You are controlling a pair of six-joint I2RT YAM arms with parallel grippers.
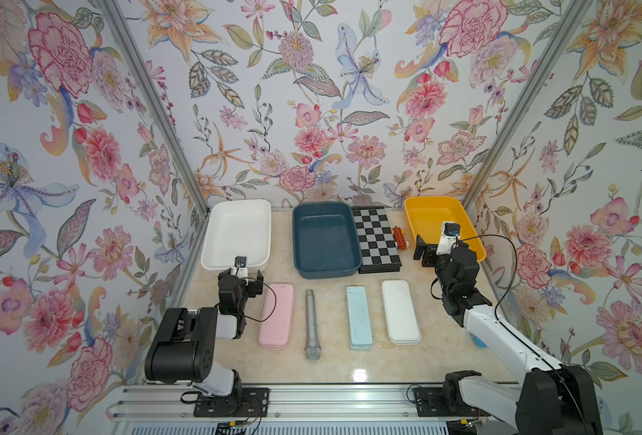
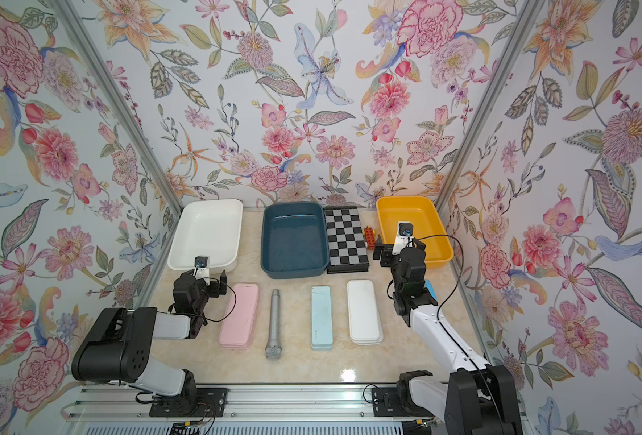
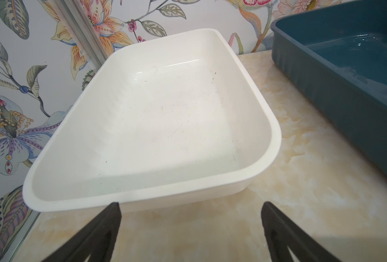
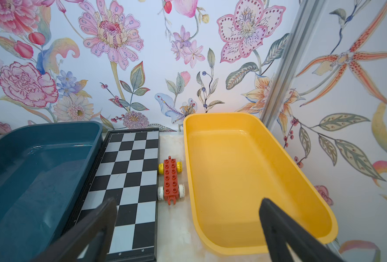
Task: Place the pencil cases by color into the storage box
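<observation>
On the near half of the table lie three long cases: a pink pencil case [image 1: 276, 314], a light blue one [image 1: 358, 317] and a white one [image 1: 401, 311]. Behind them stand an empty white box [image 1: 236, 233], an empty dark blue box [image 1: 326, 239] and a yellow box [image 4: 250, 183], empty where the right wrist view shows it. My left gripper is open in front of the white box, nothing between its fingers. Over the near left part of the yellow box, my right gripper hangs open and empty.
A grey microphone [image 1: 311, 324] lies between the pink and light blue cases. A checkered board [image 1: 376, 239] and a red toy car [image 4: 171, 179] sit between the dark blue and yellow boxes. Some bright blue object [image 1: 478, 340] is mostly hidden by the right arm.
</observation>
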